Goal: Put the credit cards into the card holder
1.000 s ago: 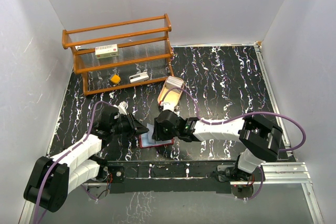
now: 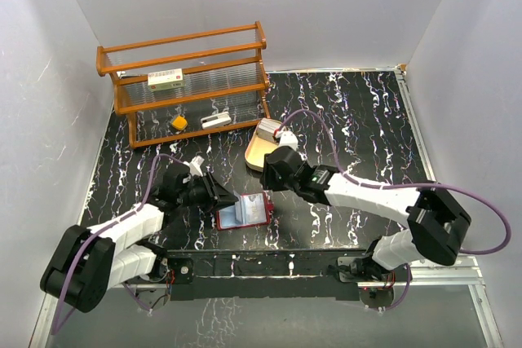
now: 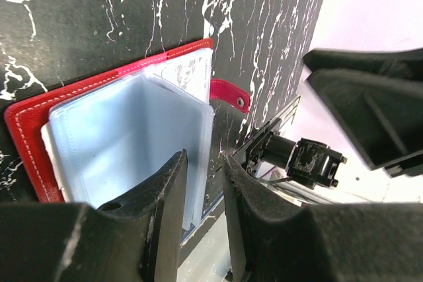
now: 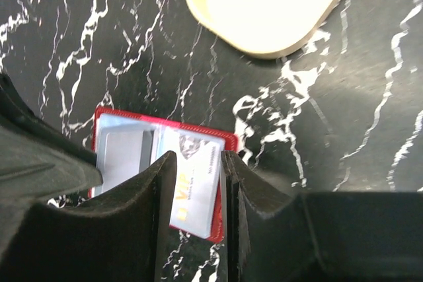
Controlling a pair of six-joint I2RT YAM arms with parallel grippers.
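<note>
The card holder [image 2: 259,209], red-edged with pale sleeves, lies open near the front of the table. In the left wrist view, a bluish sleeve page [image 3: 139,137] stands partly raised, its free edge passing between the fingers of my left gripper. That gripper is part open. My right gripper hangs above and right of the holder [image 4: 228,140]. Its fingertips stand slightly apart, and no card shows between them; whether they grip anything thin is unclear. A cream tray [image 2: 256,152] behind it carries a stack of cards [image 2: 269,129], partly hidden by the arm.
At the back left stands a wooden rack [image 2: 188,67] bearing a small box [image 2: 165,79], a yellow item [image 2: 179,122] and a white item [image 2: 216,120]. Bare dark tabletop lies to the right of the tray.
The right gripper has moved away from the holder, up and to the right in the top view, uncovering the holder's right page. The left gripper has shifted only slightly.
</note>
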